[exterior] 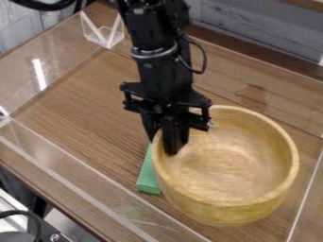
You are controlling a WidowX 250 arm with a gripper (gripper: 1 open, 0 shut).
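The black gripper [171,132] reaches down from the top centre, shut on the left rim of a large round tan wooden bowl [233,165] at the lower right. The fingertips are partly hidden at the bowl's left rim. A green object [149,172] lies on the wooden surface, partly under or behind the bowl's left side.
The wooden surface [63,95] is otherwise clear to the left and behind the bowl. A clear plastic item [104,24] stands at the back left. A pale wall runs along the back right, and a black cable lies at the lower left corner.
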